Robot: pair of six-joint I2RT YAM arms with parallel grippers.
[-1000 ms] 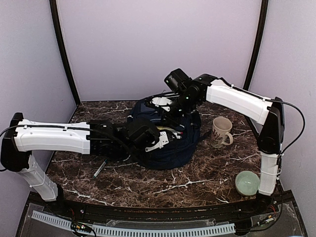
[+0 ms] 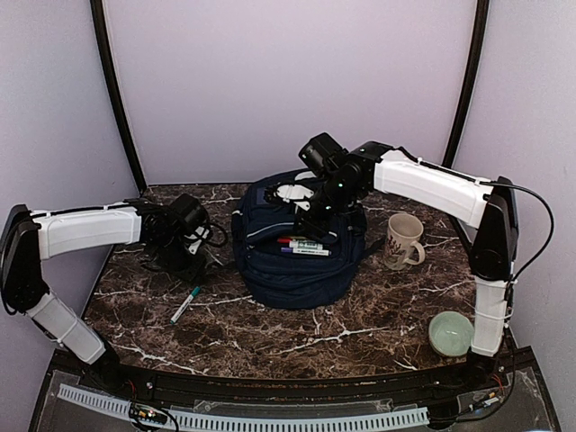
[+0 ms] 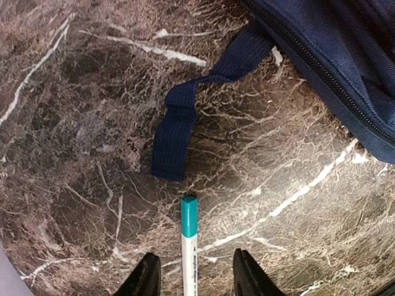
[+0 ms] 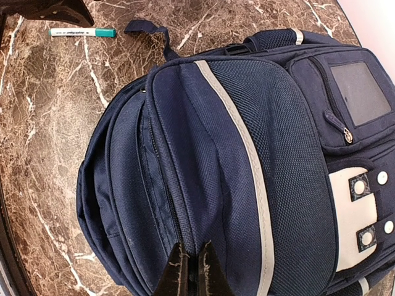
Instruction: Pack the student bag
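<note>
A dark blue student bag (image 2: 301, 279) lies in the middle of the table, its front pocket gaping, with several markers (image 2: 306, 246) inside the opening. My right gripper is shut on the edge of the pocket flap (image 4: 185, 203), beside the zipper. One white marker with a teal cap (image 3: 189, 240) rests on the table left of the bag. Over that marker stands my left gripper, open, its fingers on either side of it in the left wrist view and nothing held.
A loose bag strap (image 3: 179, 123) lies just beyond the teal cap. To the right of the bag are a patterned mug (image 2: 403, 241) and a green bowl (image 2: 451, 334). The table in front of the bag is clear.
The left arm has drawn back leftward from the bag's pocket to near the teal-capped marker, uncovering the markers in the pocket. My right arm has stayed practically still.
</note>
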